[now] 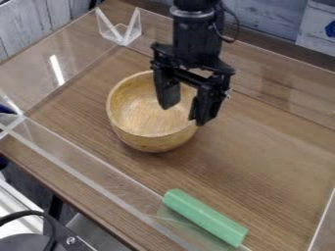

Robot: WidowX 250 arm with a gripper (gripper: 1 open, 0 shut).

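Observation:
My black gripper (pixel 186 90) hangs over the wooden bowl (pixel 139 116), reaching down from the top centre, its fingers apart above the bowl's right part and hiding some of it. I see nothing held between them. A pale green tube-like object (pixel 205 217) lies diagonally at the bottom right on the wooden table (pixel 268 147).
A clear plastic piece (pixel 119 26) sits at the top left. Black cables (pixel 33 218) are at the lower left corner, and a light edge runs along the top right. The right side of the table is otherwise clear.

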